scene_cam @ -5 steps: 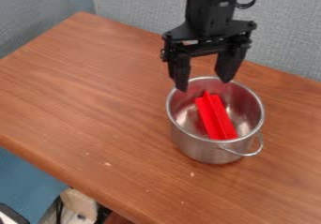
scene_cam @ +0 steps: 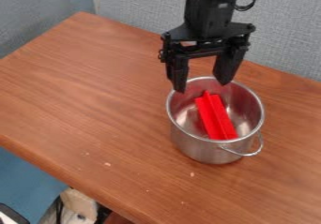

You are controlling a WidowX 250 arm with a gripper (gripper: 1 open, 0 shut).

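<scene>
My black gripper (scene_cam: pixel 201 76) hangs open above the back rim of a stainless steel pot (scene_cam: pixel 189 140), its two fingers apart with nothing between them. Inside the pot lie red bar-shaped pieces (scene_cam: pixel 216 117), leaning along its bottom and wall. A wire handle sticks out at the pot's front right.
The wooden table (scene_cam: pixel 88 97) is clear to the left of the pot and around it. A grey padded wall (scene_cam: pixel 138 3) runs behind. At the lower left, beyond the table's edge, are a blue surface and some small objects.
</scene>
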